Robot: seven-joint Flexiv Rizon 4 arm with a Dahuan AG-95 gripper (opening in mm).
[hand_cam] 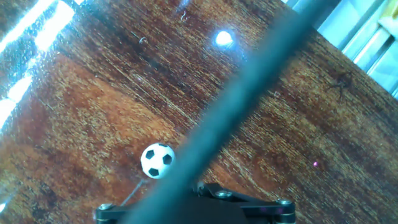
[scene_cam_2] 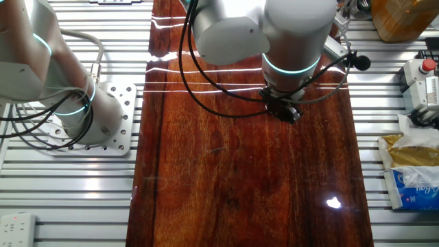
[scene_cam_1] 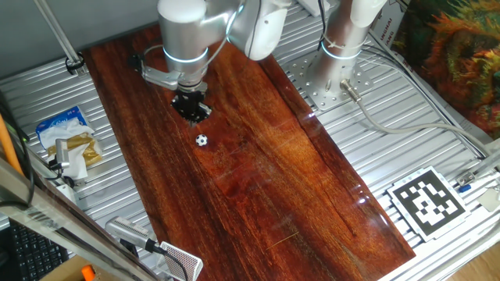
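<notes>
A small black-and-white football rests on the glossy brown wooden board. Just beyond it in exterior view 1, my black gripper points down, with a strip of bare wood showing between the two. The wrist view has the ball low and left of centre, above the gripper's dark hardware at the bottom edge. A blurred dark cable cuts across that view and covers part of the fingers, so their opening is unclear. Exterior view 2 shows the gripper under the arm; the ball cannot be made out there.
Slatted metal table surrounds the board. The arm's base stands at its right, and a marker board lies at front right. A blue and white tissue pack sits off the left edge. Most of the near board is bare.
</notes>
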